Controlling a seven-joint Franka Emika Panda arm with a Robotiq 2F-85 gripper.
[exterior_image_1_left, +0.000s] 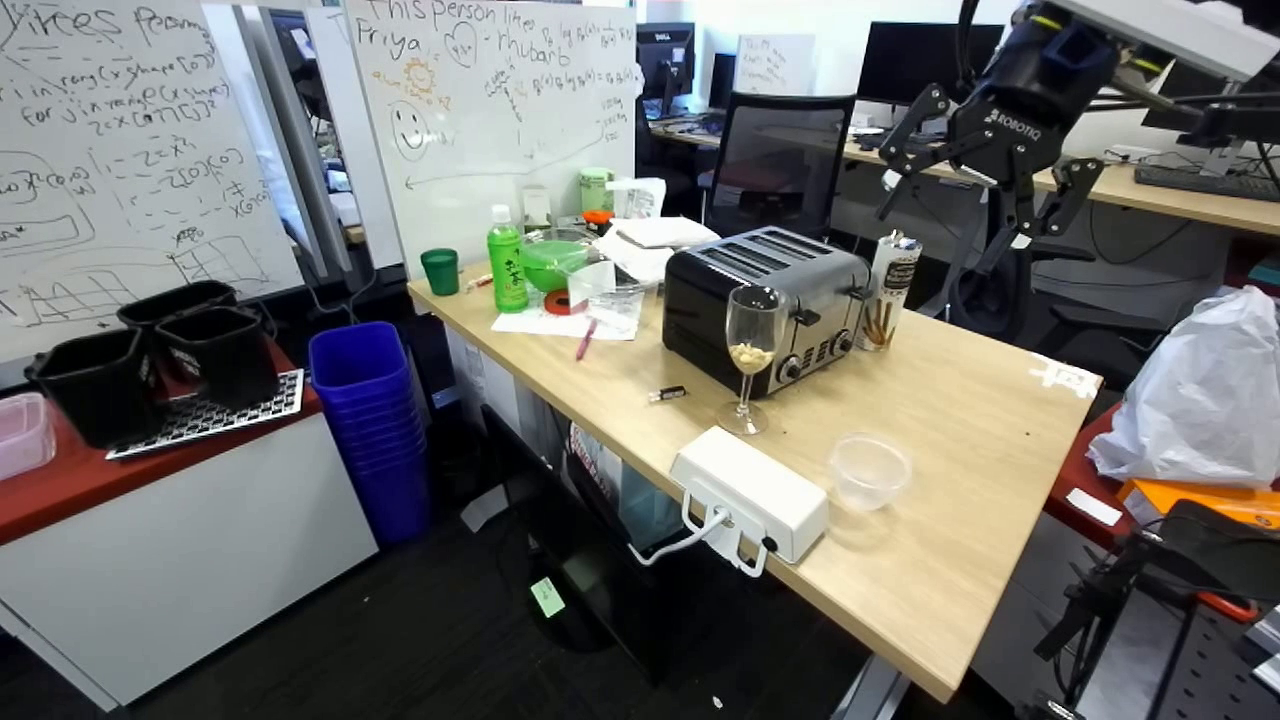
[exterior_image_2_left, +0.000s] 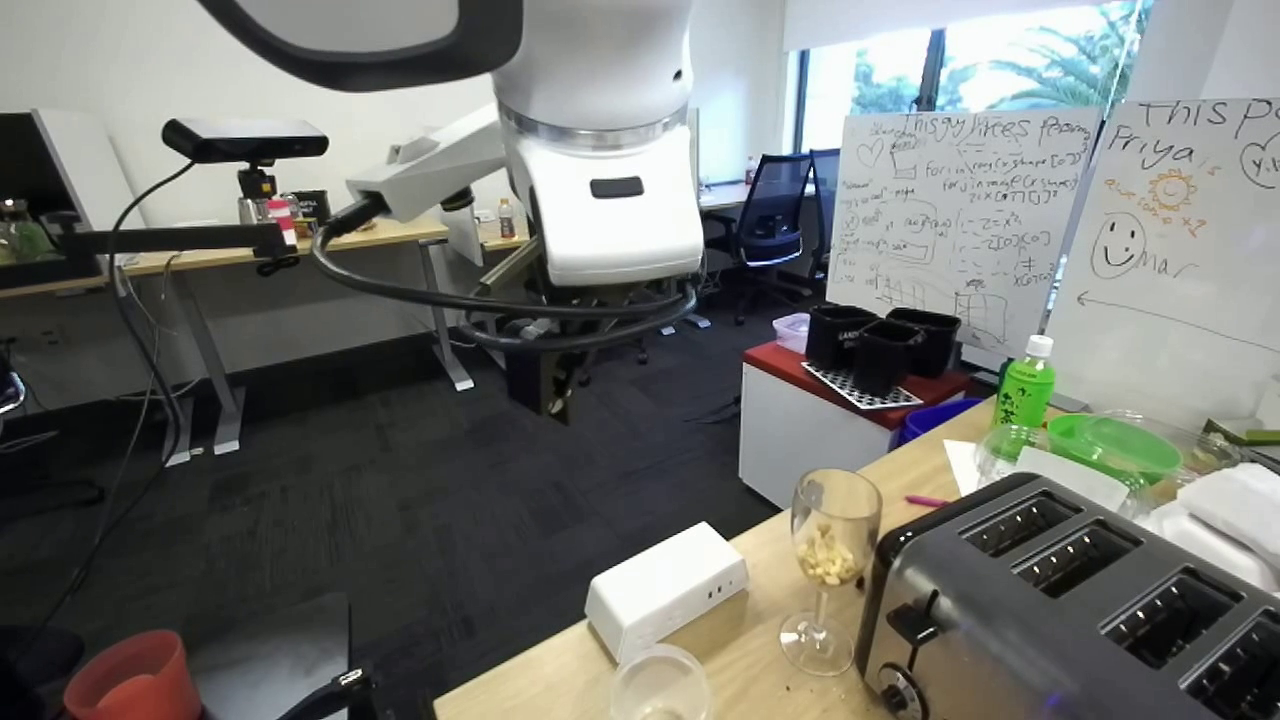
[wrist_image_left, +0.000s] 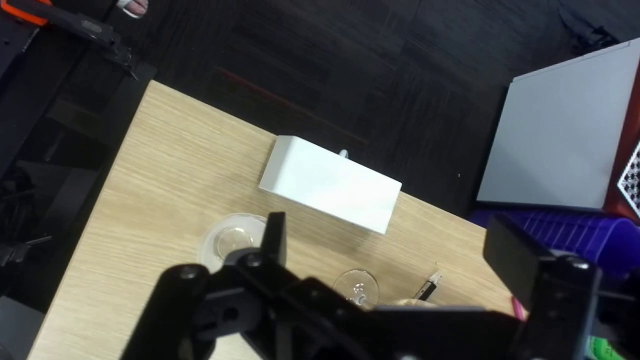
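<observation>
High over the table's far right side, my gripper (exterior_image_1_left: 954, 228) hangs open and empty. In the wrist view its dark fingers (wrist_image_left: 274, 238) stand wide apart. Below it on the table are a wine glass (exterior_image_1_left: 756, 330) holding pale pieces and a clear plastic bowl (exterior_image_1_left: 869, 470). The glass stands upright close to the front of a black and silver toaster (exterior_image_2_left: 1056, 600). Looking down in the wrist view, I see the bowl (wrist_image_left: 225, 231) beside the left finger, while the glass's foot (wrist_image_left: 356, 288) shows and its cup is mostly hidden by my gripper.
A white power box (exterior_image_1_left: 750, 492) sits along the table edge between glass and bowl. Behind the toaster stands a tall canister (exterior_image_1_left: 889, 292). A green bottle (exterior_image_1_left: 506, 264) and a green bowl (exterior_image_1_left: 552, 262) crowd the far left end. The table's right part is otherwise clear.
</observation>
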